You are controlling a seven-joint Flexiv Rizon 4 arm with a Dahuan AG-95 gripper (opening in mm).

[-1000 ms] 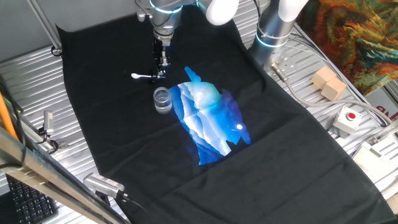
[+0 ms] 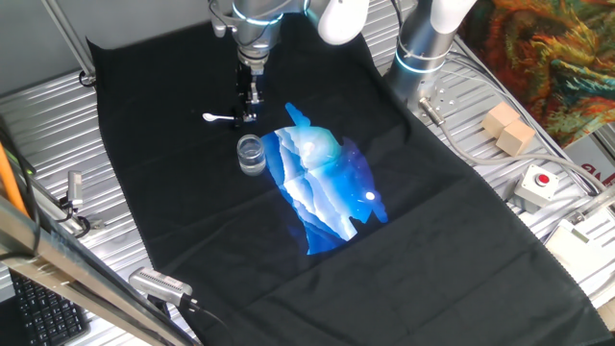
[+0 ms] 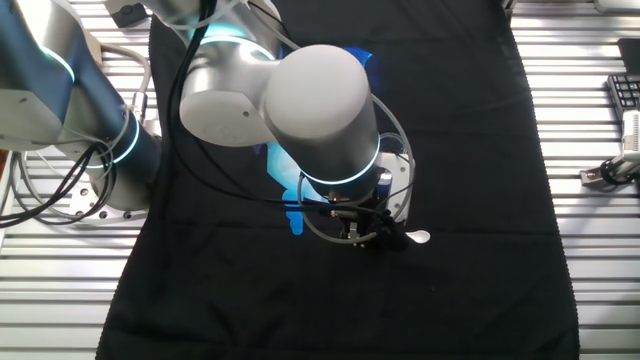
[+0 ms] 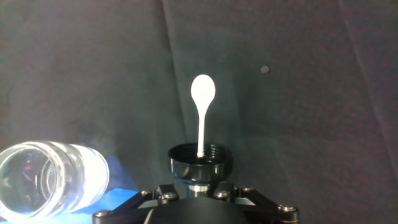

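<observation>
In exterior view 1 my gripper [image 2: 247, 113] points down over the black cloth, close to the clear glass jar [image 2: 252, 155]. A white spoon [image 2: 218, 117] extends left from beside it. The wrist view shows the spoon [image 4: 203, 93] bowl outward, its handle end at a round black cup-like piece [image 4: 199, 163] with a silvery stem below. That piece sits just beyond my fingers [image 4: 168, 195]; whether they grip it cannot be told. The jar [image 4: 53, 177] appears at lower left there. The arm hides most of my gripper in exterior view 2, where the spoon [image 3: 418, 237] peeks out.
A blue-and-white patterned sheet [image 2: 322, 183] lies right of the jar. Wooden blocks [image 2: 515, 137] and a red-button box [image 2: 536, 186] stand off the cloth at right. The black cloth [image 2: 384, 288] is bare toward the front.
Over the last second the wrist has shifted slightly above the cloth. The spoon, jar and patterned sheet look unmoved.
</observation>
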